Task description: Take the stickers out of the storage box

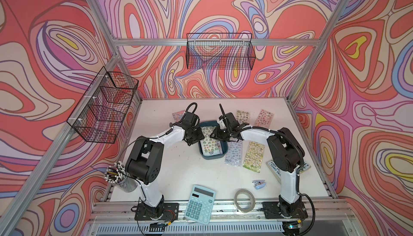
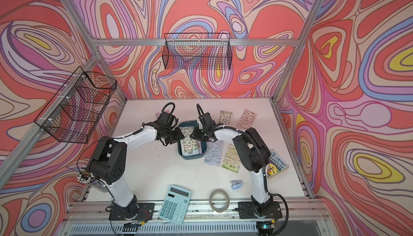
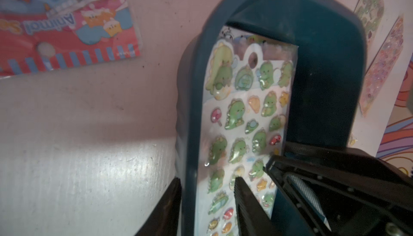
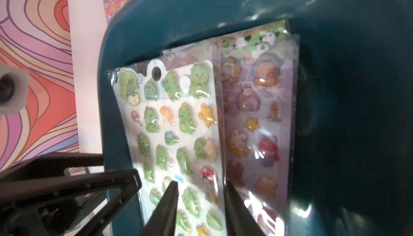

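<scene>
A dark teal storage box (image 1: 222, 153) stands mid-table. Inside are a green dinosaur sticker sheet (image 4: 185, 119) and, under it, a purple animal sticker sheet (image 4: 266, 145). My left gripper is at the box's left wall, shut on the rim, or on something at it; which is hard to tell. My right gripper is inside the box area over the dinosaur sheet, its fingers apart around the sheet's right part; whether they touch it I cannot tell.
Sticker sheets (image 1: 253, 156) lie right of and behind the box, and a pink package (image 3: 64, 29) to its left. A calculator (image 1: 200, 203), tape roll (image 1: 244, 190) and stapler (image 1: 259, 183) lie at the front. The front-left table has a cup of pens on it.
</scene>
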